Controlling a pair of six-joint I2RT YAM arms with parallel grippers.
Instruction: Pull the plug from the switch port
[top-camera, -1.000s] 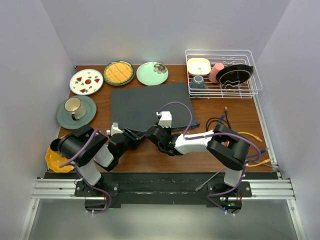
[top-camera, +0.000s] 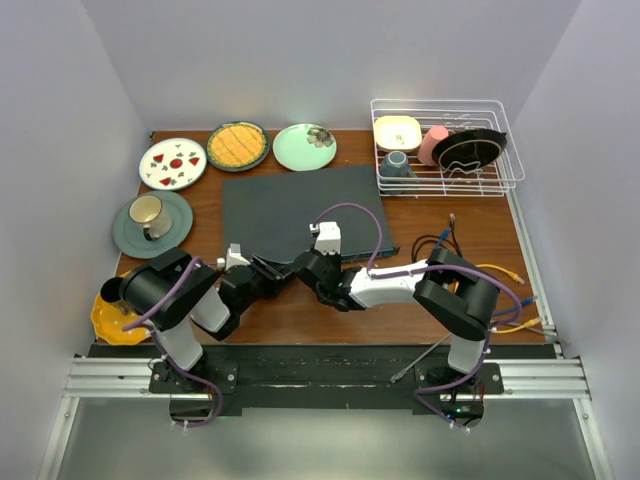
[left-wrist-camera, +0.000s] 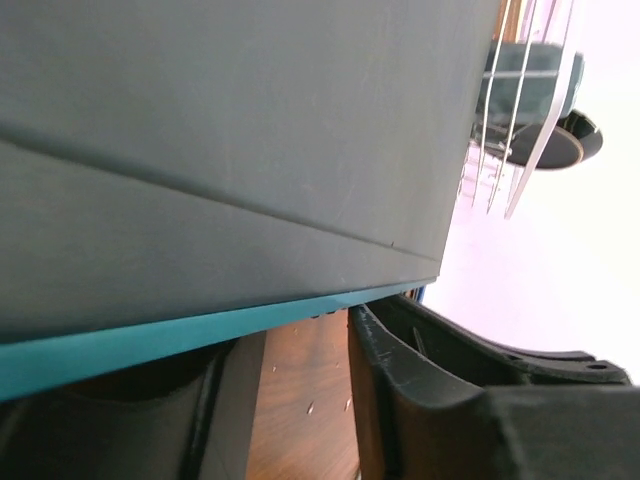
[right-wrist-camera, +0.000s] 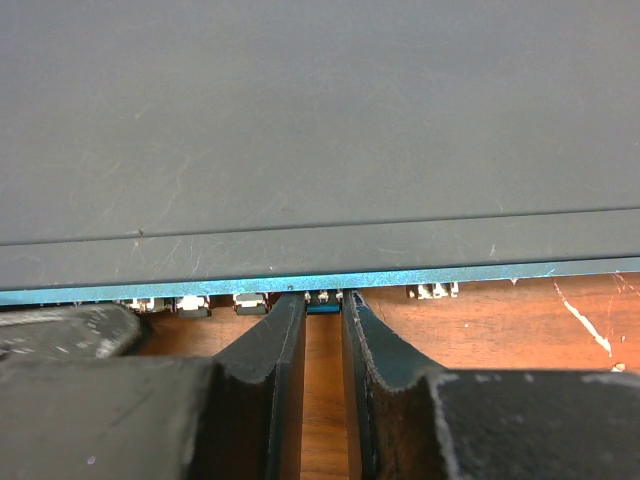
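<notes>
The dark grey switch (top-camera: 300, 205) lies on the wooden table, its front edge toward me, with a teal rim (right-wrist-camera: 170, 290) and a row of ports beneath. My right gripper is at that edge, fingertips close together around a small port or plug piece; whether it grips it is unclear. My left gripper is just under the switch's edge, its fingers apart with bare wood showing between them. The plug itself is hard to make out.
Plates and a mug (top-camera: 148, 215) stand at left and back, a yellow bowl (top-camera: 115, 325) at front left. A wire dish rack (top-camera: 445, 180) is back right, loose cables (top-camera: 500, 270) at right.
The left arm has shifted very slightly at the switch's front edge; the right arm looks unchanged.
</notes>
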